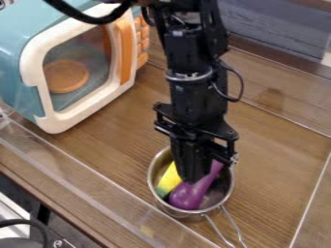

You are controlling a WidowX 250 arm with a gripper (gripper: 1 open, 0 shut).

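A metal pot [223, 199] with a wire handle sits on the wooden counter. In it lie a purple eggplant [188, 196] and a yellow object [168, 179]. The black gripper [196, 174] points down into the pot from above, its tips among the toys and partly hidden against them; whether it holds anything cannot be made out.
A toy microwave [58, 73] in light blue, white and orange stands at the back left. The counter [272, 165] is bare to the right. A clear rail runs along the front left edge, with a dark cable at the lower left.
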